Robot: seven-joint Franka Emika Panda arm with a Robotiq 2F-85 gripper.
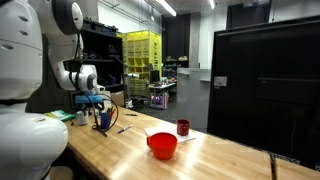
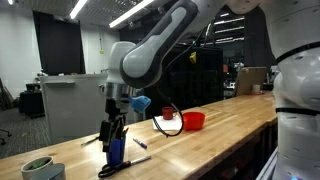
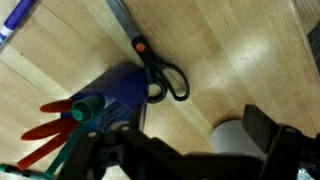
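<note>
In the wrist view my gripper stands open over the wooden table, with nothing seen between its fingers. A dark blue cup (image 3: 125, 82) holding red- and green-handled tools is at the left, partly covered by one finger. Scissors (image 3: 165, 80) with black handles and an orange pivot lie on the table beside the cup. Exterior view 2 has the gripper (image 2: 111, 132) pointing down at the blue cup (image 2: 116, 152), close to its top; whether they touch is unclear. The scissors (image 2: 124, 167) lie in front of the cup there.
A red pot (image 1: 162, 146) and a dark red mug (image 1: 182, 127) stand farther along the table. Near the gripper are a greyish mug (image 2: 37, 168) and, in the wrist view, a pale round object (image 3: 235, 138). A blue marker (image 3: 15, 20) lies at the upper left.
</note>
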